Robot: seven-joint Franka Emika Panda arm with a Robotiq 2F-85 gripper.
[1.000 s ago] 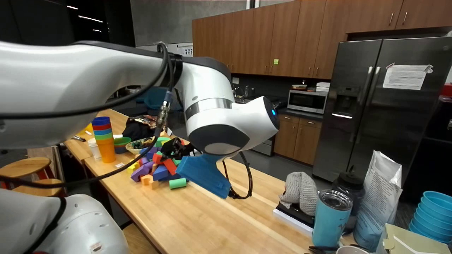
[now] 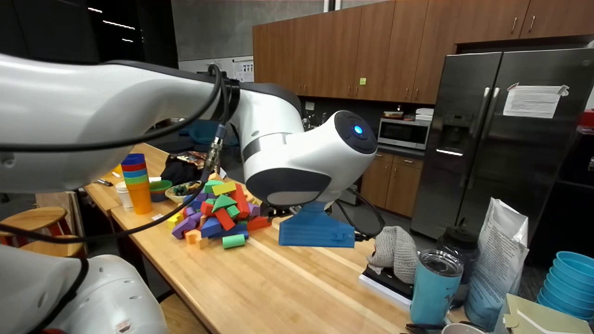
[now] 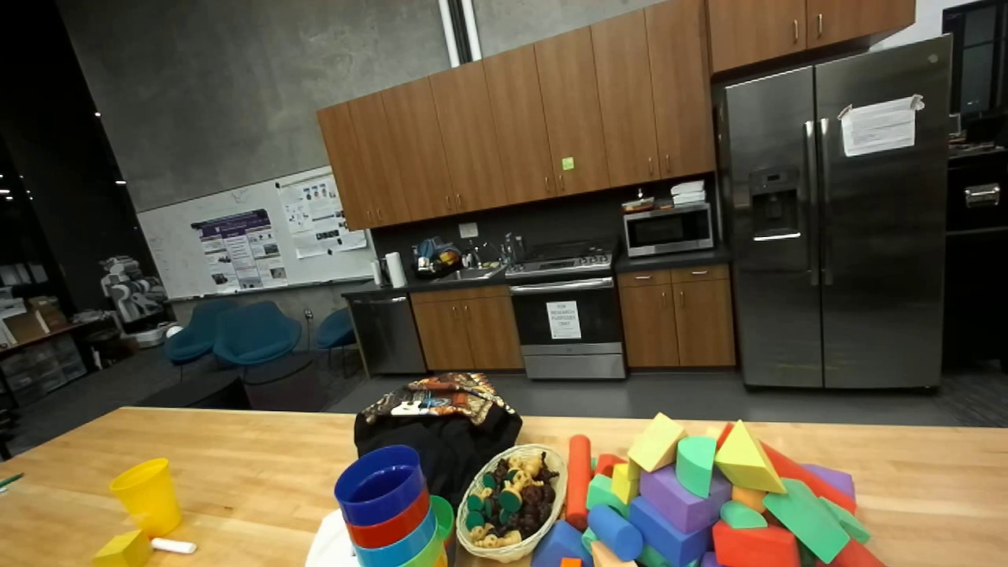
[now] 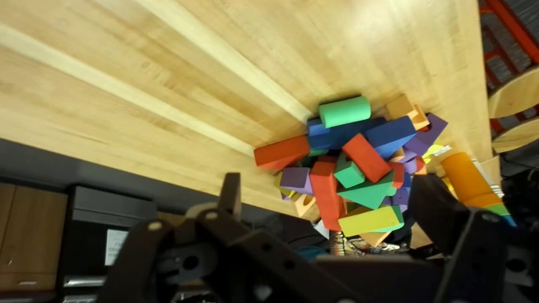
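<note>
My gripper stands open in the wrist view, its two dark fingers wide apart with nothing held between them. Beyond them, on the wooden table, lies a heap of coloured foam blocks. At its near edge rests a green cylinder (image 4: 345, 111). A red block (image 4: 366, 157), a yellow block (image 4: 369, 221) and a blue block (image 4: 390, 136) lie among the others. Exterior view 1 shows the arm's blue mount (image 2: 316, 228) over the table, right of the heap; the fingers are mostly hidden there. Exterior view 2 shows the heap but no gripper.
Stacked cups (image 2: 140, 189) and a basket (image 3: 472, 529) stand beside the blocks. A teal tumbler (image 2: 435, 284), a grey cloth (image 2: 394, 253) and a white bag (image 2: 497, 261) occupy the table's right end. The middle of the wooden table (image 2: 261, 284) is bare.
The wrist has turned and the blue mount has swung right, away from the blocks. More of the heap shows in exterior view 1. The blocks appear unmoved.
</note>
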